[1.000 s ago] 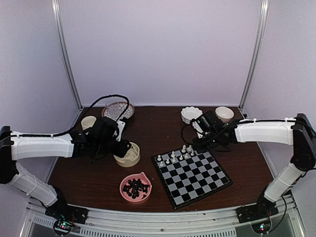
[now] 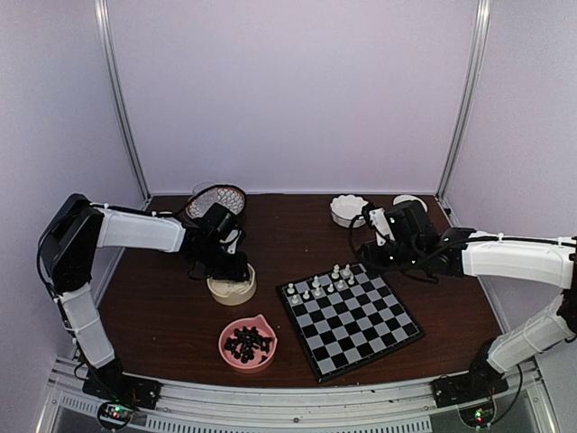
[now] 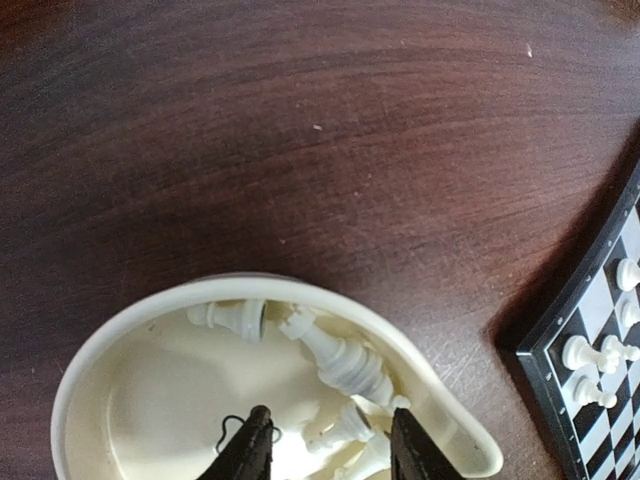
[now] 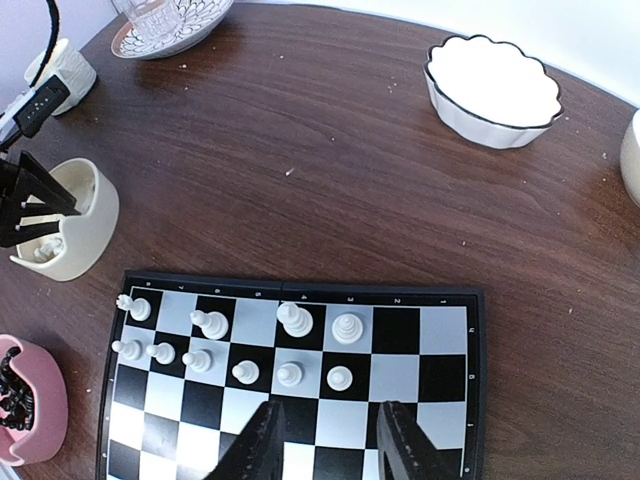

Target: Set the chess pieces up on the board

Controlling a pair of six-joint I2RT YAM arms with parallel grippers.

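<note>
White chess pieces [image 4: 295,319] stand upright in two rows along one edge of the chessboard [image 2: 325,367]; the rest of its squares that show are empty. Several more white pieces [image 3: 347,368] lie on their sides in a cream bowl [image 3: 130,318]. Over that bowl is my left gripper, its fingers apart, with pieces visible below and between the tips. My right gripper hangs above the board, fingers spaced apart, and only board squares show between them. A pink bowl [image 2: 226,356] holds black pieces [image 2: 247,344].
White bowls [image 2: 347,211] stand at the back right. A patterned dish [image 2: 236,200] with a clear glass sits at the back left. Bare table [image 2: 288,225] lies between them, behind the board.
My left gripper has moved right, from the cream bowl's left side to over it. The right arm has drawn slightly back to the right. The pieces look unmoved.
</note>
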